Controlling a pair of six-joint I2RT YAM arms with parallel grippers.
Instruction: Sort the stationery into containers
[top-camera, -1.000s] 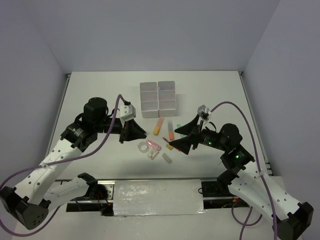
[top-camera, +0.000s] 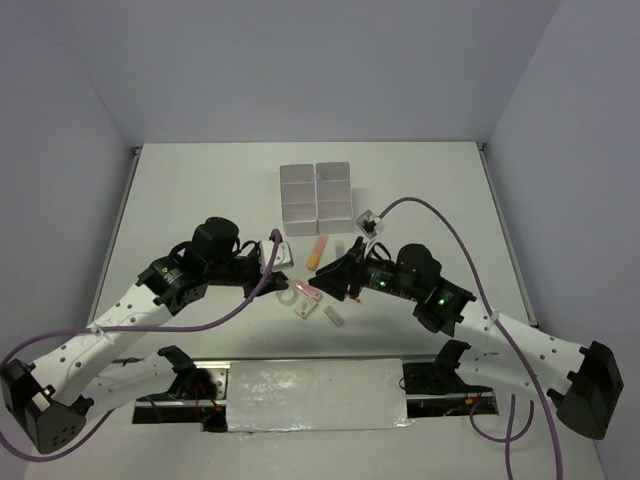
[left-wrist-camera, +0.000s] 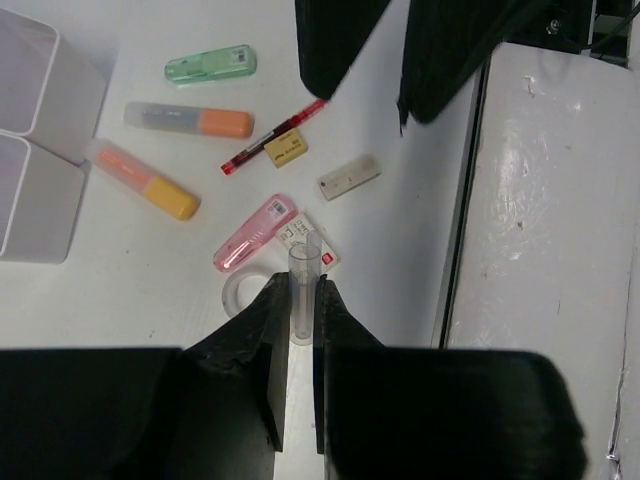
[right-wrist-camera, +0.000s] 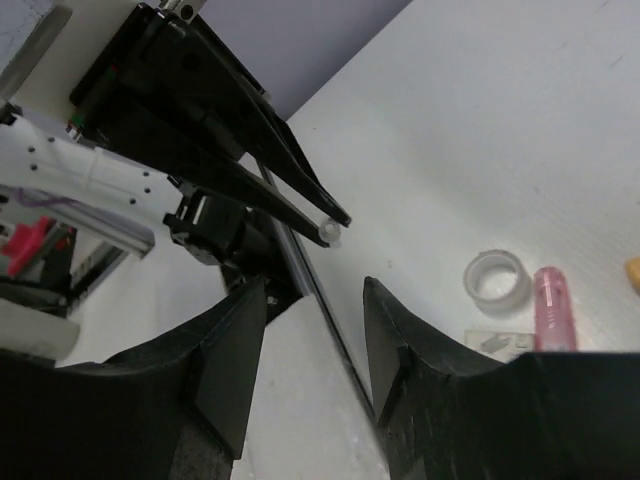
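Observation:
My left gripper is shut on a small clear tube (left-wrist-camera: 303, 300), held above the table near a tape ring (right-wrist-camera: 498, 280). My right gripper is part open with nothing between its fingers, facing the held tube. On the table lie a pink item (left-wrist-camera: 255, 232), a white eraser block (left-wrist-camera: 296, 234), a grey block (left-wrist-camera: 349, 177), a yellow block (left-wrist-camera: 286, 148), a red pen (left-wrist-camera: 250, 152), two orange-capped markers (left-wrist-camera: 225, 123) and a green item (left-wrist-camera: 210, 66). The divided white container (top-camera: 316, 198) stands behind them.
The table's front edge (left-wrist-camera: 457, 200) runs close to both arms, with a bright panel beyond it. The table is clear at both sides (top-camera: 420, 180).
My right gripper has moved left, toward the tube. My left gripper has drawn slightly back and down in the top view, still holding the tube.

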